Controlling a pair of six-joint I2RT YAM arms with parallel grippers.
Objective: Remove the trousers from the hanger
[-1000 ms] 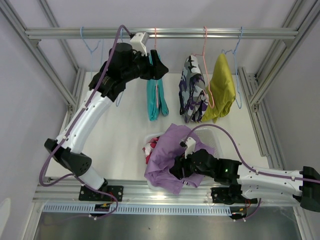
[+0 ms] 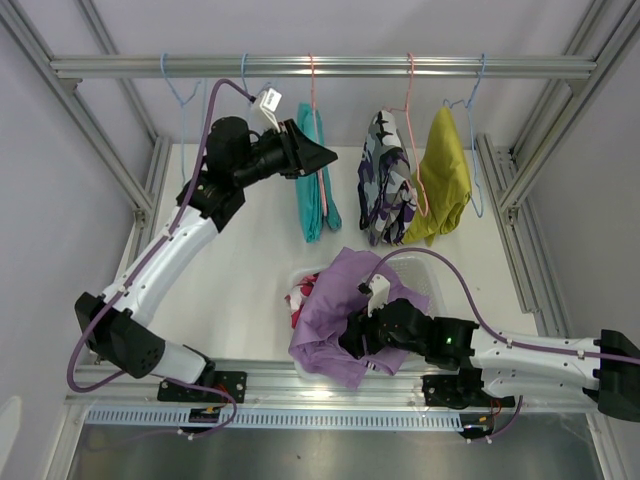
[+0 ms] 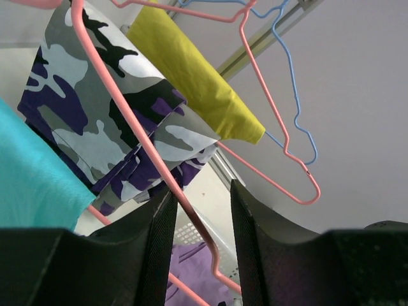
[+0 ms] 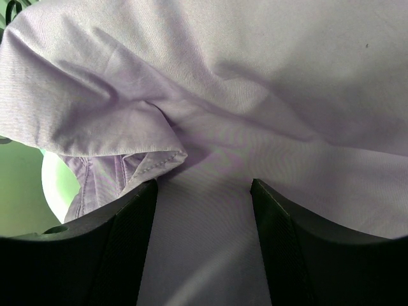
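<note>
Teal trousers [image 2: 308, 205] hang on a pink hanger [image 2: 322, 190] from the rail, also at the left edge of the left wrist view [image 3: 32, 178]. My left gripper [image 2: 310, 150] is part open beside that hanger, whose wire crosses in front of its fingertips [image 3: 203, 201]. Camouflage [image 2: 385, 180] and olive [image 2: 445, 175] garments hang to the right. My right gripper [image 2: 357, 340] is part open, down on the lilac trousers [image 4: 287, 76] in the white bin [image 2: 420, 275].
The metal rail [image 2: 330, 67] runs across the top, with empty blue hangers [image 2: 182, 105] at the left. The white floor left of the bin is clear.
My left gripper has moved slightly down and turned, and the teal trousers' hanger has shifted a little. My right arm has moved slightly down.
</note>
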